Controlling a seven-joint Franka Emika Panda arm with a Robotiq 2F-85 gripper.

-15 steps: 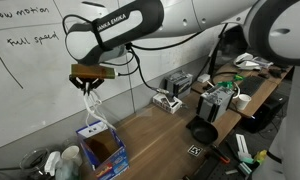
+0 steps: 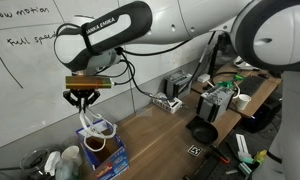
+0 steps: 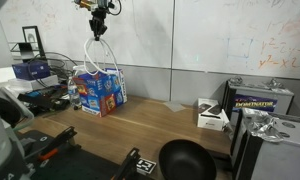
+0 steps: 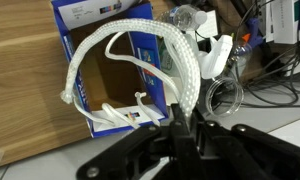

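A thick white braided rope (image 4: 186,62) hangs from my gripper, which is shut on it high above an open blue box (image 4: 78,75). In the wrist view the rope arcs out over the box, its free end near the left side. The second exterior view shows the rope (image 3: 88,50) as a loop below the gripper (image 3: 98,30), dropping to the top of the box (image 3: 100,92). From the first exterior view, the rope (image 2: 108,130) drapes over the box (image 2: 112,163). Whether any rope rests on the box's bottom is unclear.
Clear bottles and containers (image 4: 225,95) stand close beside the box. A black pan (image 3: 187,160), a small white box (image 3: 212,115) and a metal toaster (image 2: 212,103) are farther off. Bare wooden table (image 3: 155,118) lies between.
My gripper has come down slightly and shifted left in the first exterior view, still carrying the rope. The hanging rope has spread into a wider loop over the box.
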